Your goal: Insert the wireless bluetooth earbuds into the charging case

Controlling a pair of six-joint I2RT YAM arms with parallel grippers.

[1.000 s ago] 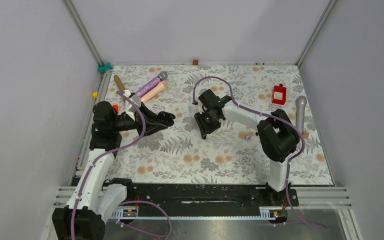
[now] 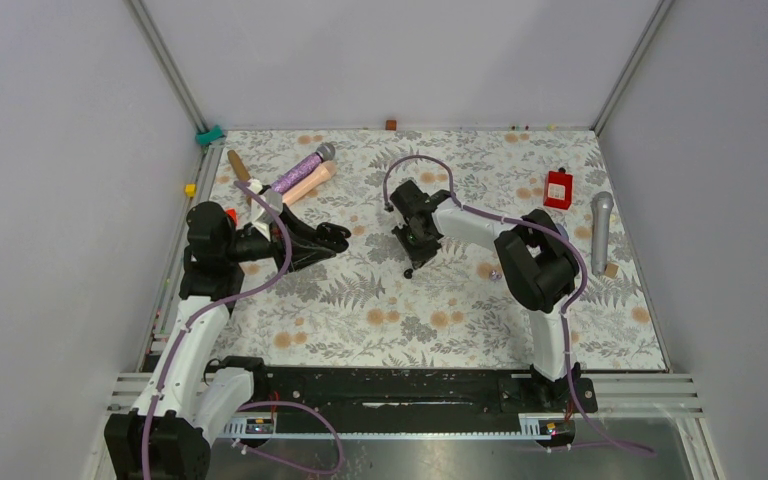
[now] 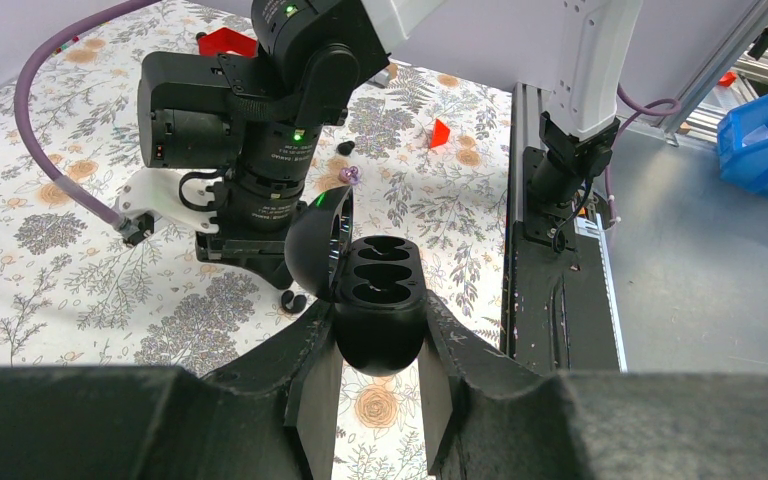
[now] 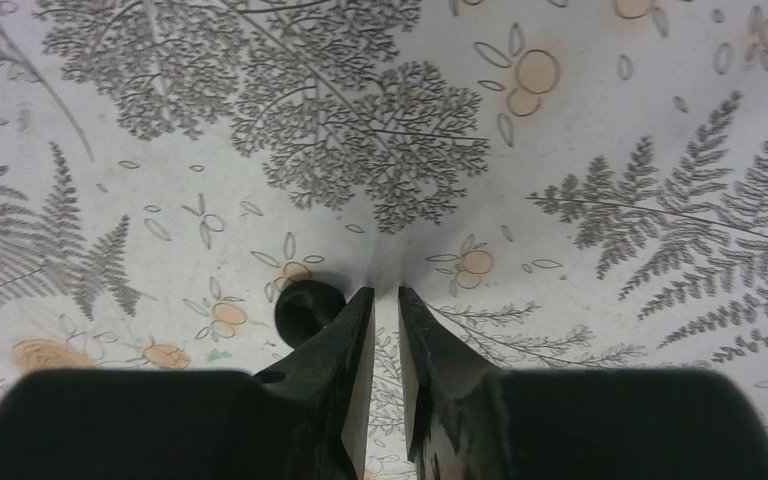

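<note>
The black charging case is held upright, its lid swung open to the left and its dark wells facing up. My left gripper is shut on the case's sides. A small black earbud lies on the patterned cloth, visible also in the top view as a dark earbud. Close to its right side are the fingertips of my right gripper, pointing down at the cloth. Only a narrow gap parts them, with cloth showing through and no object visible between their tips.
A small dark piece lies near a purple trinket, beyond the right gripper. The purple microphone lies at back left, a red box and grey microphone at the right. The front middle cloth is clear.
My right gripper has shifted slightly. The left arm and case stay still.
</note>
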